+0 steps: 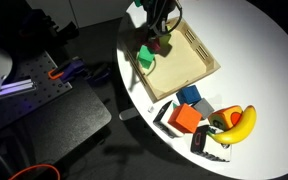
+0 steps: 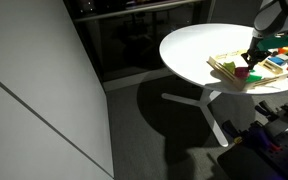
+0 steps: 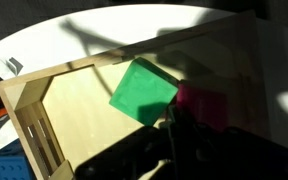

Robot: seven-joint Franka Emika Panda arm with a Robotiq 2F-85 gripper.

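A light wooden tray (image 1: pixel 180 82) on the white table holds several blocks. Near its left wall in exterior view 1 are a green block (image 1: pixel 145 57) and a red block (image 1: pixel 153 46), with a yellowish block (image 1: pixel 165 39) beside them. In the wrist view the green block (image 3: pixel 144 91) and the darker red block (image 3: pixel 202 104) sit side by side. My dark gripper is low over the tray close to these two, shut, with nothing visible between its fingers. Shadow hides where its tips end.
Outside the tray stand a blue block (image 1: pixel 189 95), an orange block (image 1: pixel 185 119), a grey block (image 1: pixel 204 108) and a banana (image 1: pixel 237 127) among other toys. The tray's near half is empty. Bare tabletop (image 2: pixel 192 47) lies beyond the tray.
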